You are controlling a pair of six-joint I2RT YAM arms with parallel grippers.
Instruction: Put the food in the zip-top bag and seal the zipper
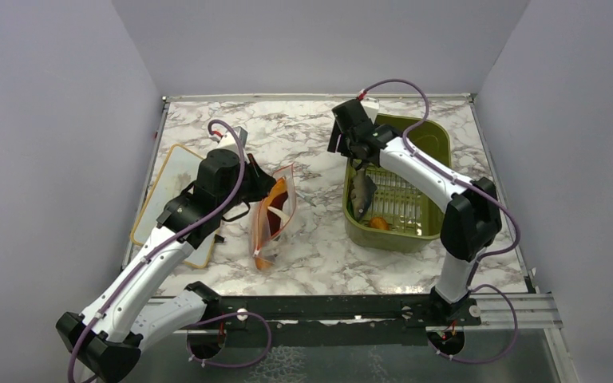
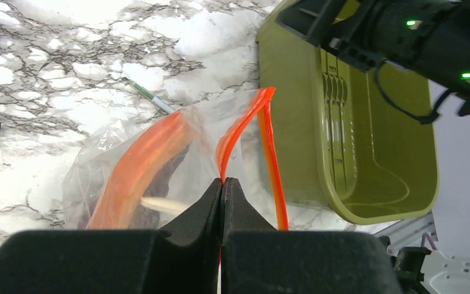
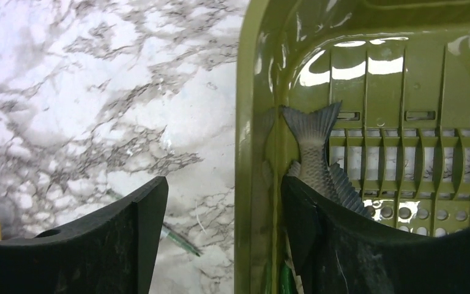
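The zip top bag (image 1: 273, 223) (image 2: 128, 159) lies on the marble top with an orange-brown item and a pale piece inside. My left gripper (image 1: 267, 182) is shut on the bag's orange zipper edge, which runs between its fingertips. My right gripper (image 1: 339, 144) stands open over the green bin's left rim, nothing held. A grey fish (image 1: 361, 195) (image 3: 318, 156) lies along that side of the bin, with an orange round item (image 1: 379, 223) at the front.
The green bin (image 1: 391, 239) fills the right side. A white board (image 1: 150, 209) with a yellow border lies left. A thin green pen-like item (image 2: 141, 90) lies between bag and bin. The back middle is clear.
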